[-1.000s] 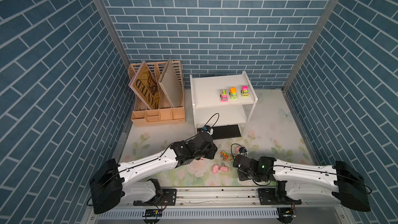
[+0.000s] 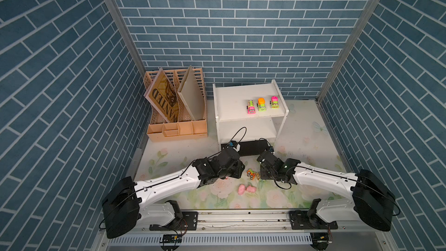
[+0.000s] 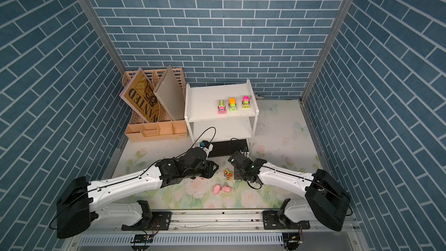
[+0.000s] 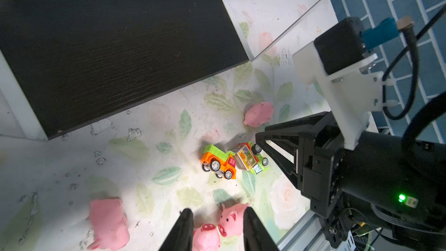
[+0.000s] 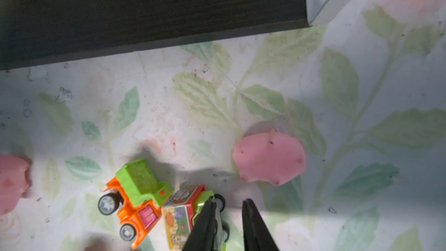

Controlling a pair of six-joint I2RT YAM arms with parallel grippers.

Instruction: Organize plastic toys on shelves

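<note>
An orange-green toy truck [image 4: 218, 160] and a green toy vehicle with a printed box [image 4: 246, 157] lie close together on the table. Pink pigs [image 4: 109, 223] [image 5: 269, 155] lie around them. My left gripper hangs open over two pigs at the bottom of its wrist view. My right gripper is low at the green vehicle, one finger overlapping it; whether it grips the vehicle is unclear. Three toy cars [image 2: 261, 104] stand in a row on the white upper shelf [image 2: 232, 97].
The lower white shelf [image 2: 244, 130] is clear above a black base board [image 4: 120, 41]. A wooden organizer [image 2: 176, 130] with two boards stands left of the shelves. The table's right side [image 2: 316, 130] is free.
My right arm has moved forward and left from the front right, toward the toy vehicles and shelves. My left arm is nearly still.
</note>
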